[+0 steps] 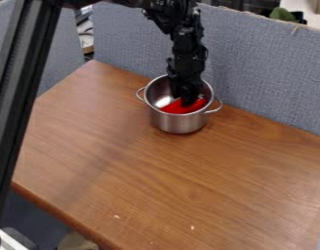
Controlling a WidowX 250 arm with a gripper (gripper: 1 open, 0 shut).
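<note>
A steel pot (178,121) with two wire handles stands on the wooden table, toward the back. Something red (180,105) lies inside it. My black gripper (186,96) reaches down from above into the pot, over the red thing. Its fingertips are dark and partly hidden by the pot, so I cannot tell how far apart they are or whether anything is between them.
The front and right of the wooden tabletop (163,186) are clear. Grey padded panels (267,73) stand along the back and left. A black post runs down the left side of the view.
</note>
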